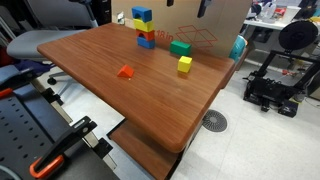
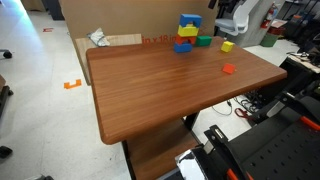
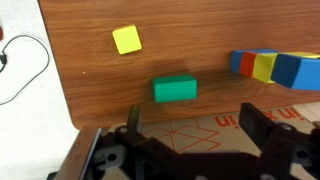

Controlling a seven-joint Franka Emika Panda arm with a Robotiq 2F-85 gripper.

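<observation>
My gripper hangs above the table with its fingers wide apart and nothing between them. In the wrist view a green block (image 3: 175,88) lies just ahead of the gap. Only the dark fingertips (image 1: 202,8) reach into the top of exterior view 1, higher than the green block (image 1: 180,47). A stack (image 1: 145,28) of blue, yellow, red and blue blocks stands left of it. Nearer the camera sits a yellow block (image 1: 184,64), and a red block (image 1: 126,71) lies apart on the wood.
The wooden table (image 2: 135,95) is largely bare on its left side in exterior view 2. A cardboard panel (image 1: 215,25) stands along the edge behind the stack and green block. Beyond the table's right side, floor shows.
</observation>
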